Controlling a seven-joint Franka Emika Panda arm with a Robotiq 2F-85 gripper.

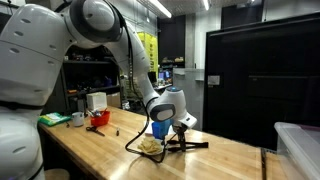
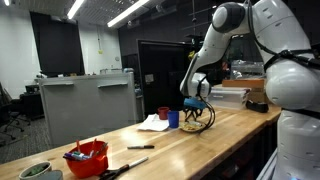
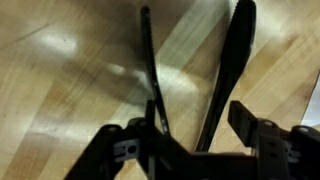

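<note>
My gripper has its two fingers apart at the bottom of the wrist view. Ahead of it over the wooden table are the two spread arms of a pair of black tongs, which it holds (image 3: 149, 50). The wide one runs down toward the gap between the fingers, the thin one toward the left finger. In exterior view 1 the gripper (image 1: 172, 134) hangs low with the black tongs by the plate with yellow pieces (image 1: 150, 147). From the other side, the gripper (image 2: 197, 115) is above that plate (image 2: 190, 127).
Beside the plate stand a blue cup (image 2: 173, 118) and a red cup (image 2: 163, 112), with a white cloth (image 2: 153, 124) nearby. A red bowl (image 2: 87, 160) and a black-handled tool (image 2: 123, 169) lie toward the other end. The table's middle is mostly free.
</note>
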